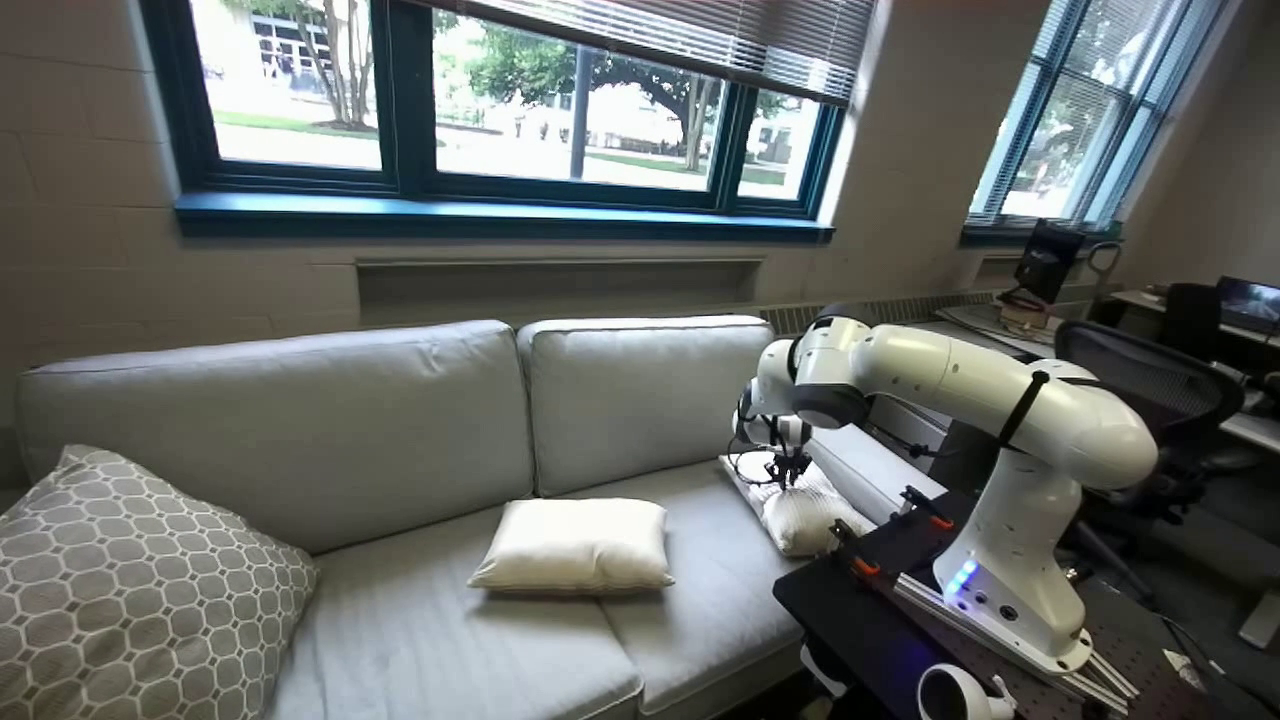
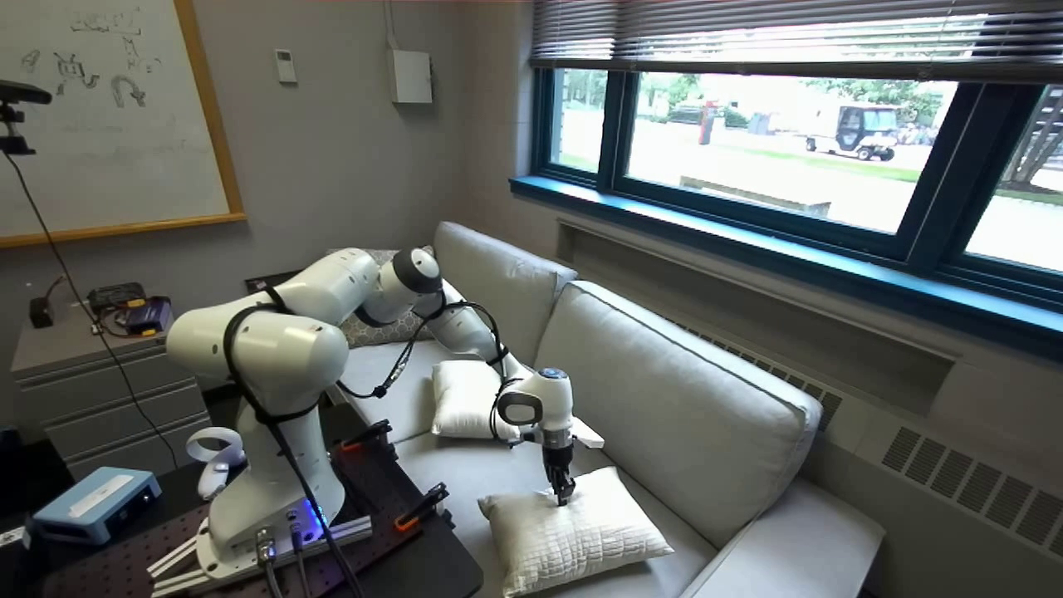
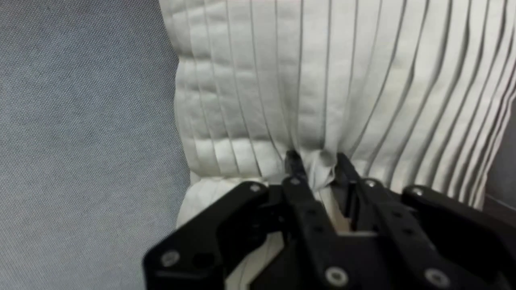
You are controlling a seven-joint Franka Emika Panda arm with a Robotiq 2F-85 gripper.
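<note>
Under my gripper lies a white pleated pillow (image 3: 261,87) on the sofa's end seat. In the wrist view the two dark fingers stand part way apart, and a small bunch of the cover rises between their tips. Pleats draw in toward that bunch; whether the cloth is firmly gripped cannot be told. Exterior view 2 has the gripper (image 2: 562,492) pointing down at the far edge of the pillow (image 2: 578,538). From exterior view 1, the gripper (image 1: 786,470) partly covers this pillow (image 1: 806,516).
A plain cream pillow (image 1: 573,546) rests mid-sofa, and a grey patterned cushion (image 1: 144,588) leans at the left end. The sofa back (image 2: 678,389) rises beside the arm. Black clamps (image 1: 854,552) edge the robot's table. Seat space between the pillows is clear.
</note>
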